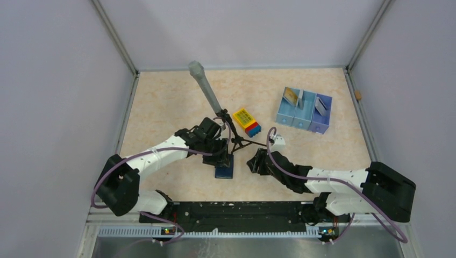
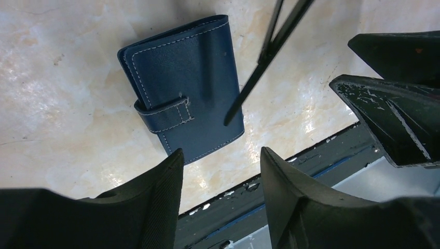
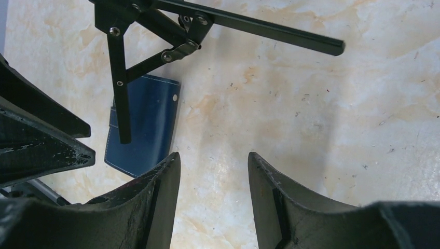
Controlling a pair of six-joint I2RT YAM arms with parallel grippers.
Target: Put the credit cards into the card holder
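The dark blue card holder (image 1: 224,173) lies flat on the table, its strap (image 2: 165,116) folded over the cover in the left wrist view. My left gripper is above and beside its lower edge, open and empty between the fingers. To the right of the holder, over bare table, my right gripper also stands open with nothing in it. Several card-like pieces, one of them a yellowish card (image 1: 290,97), stand tilted in the compartments of a blue and purple box (image 1: 301,125) at the back right.
A grey microphone (image 1: 205,86) leans on a black tripod stand (image 1: 240,142) between my arms. One stand leg (image 2: 254,78) passes over the holder in the left wrist view. A yellow, red and blue toy (image 1: 247,121) lies behind. Table at the far left is free.
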